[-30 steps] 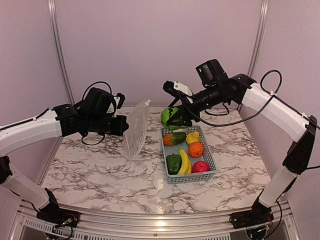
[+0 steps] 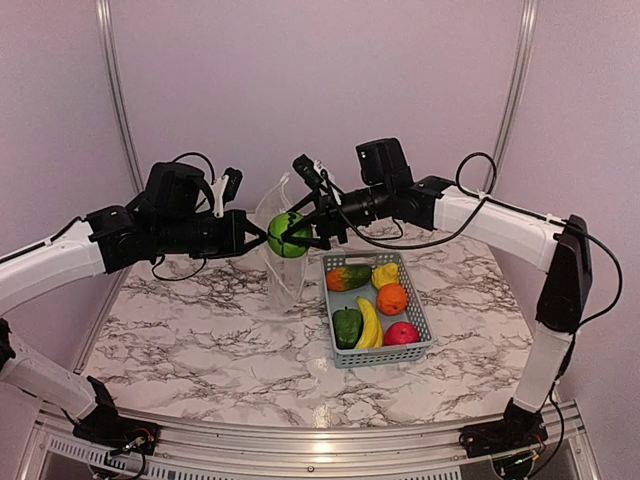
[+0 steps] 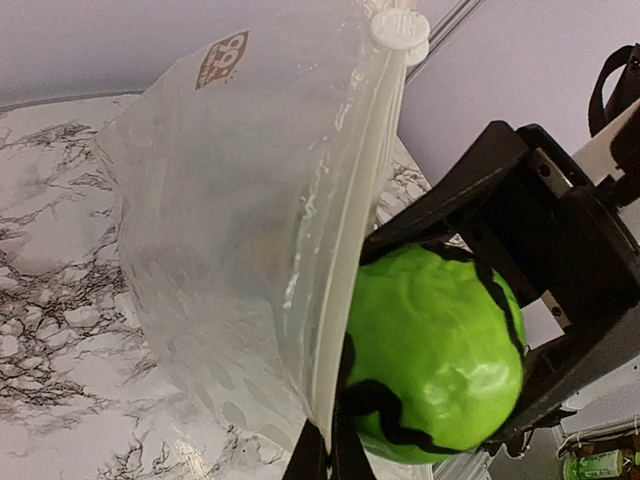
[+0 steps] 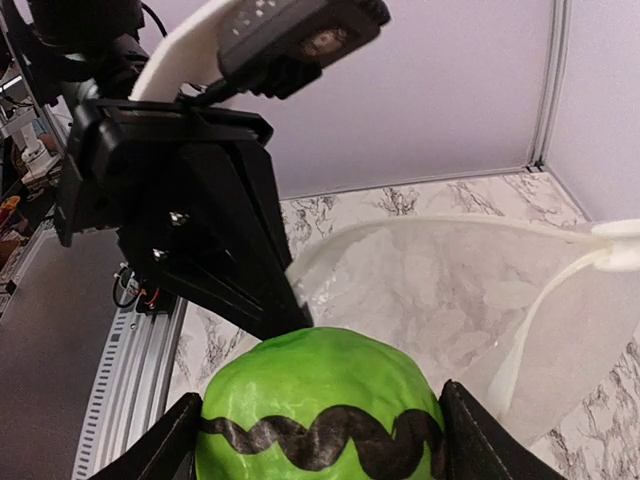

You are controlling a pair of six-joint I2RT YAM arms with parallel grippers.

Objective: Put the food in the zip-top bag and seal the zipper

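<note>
The clear zip top bag [image 3: 230,180] hangs upright with its mouth spread. My left gripper is shut on the thin edge of that bag, its dark fingertips pinching the rim at the bottom of the left wrist view. A green striped toy watermelon [image 2: 287,236] is at the bag's mouth, above the table. My right gripper is around the watermelon, with a finger on each side of it. In the right wrist view the bag's open rim arches just beyond the fruit. How far the watermelon is inside the bag is hard to tell.
A grey basket [image 2: 342,359] right of the bag holds a green pepper [image 2: 347,327], bananas [image 2: 369,323], an orange [image 2: 391,299], a red fruit [image 2: 401,334], a mango-like fruit [image 2: 348,278] and a yellow item [image 2: 385,275]. The marbled table in front is clear.
My right gripper has carried the watermelon left from above the basket to the bag's mouth. My left gripper has shifted slightly right, and the bag's mouth has changed shape.
</note>
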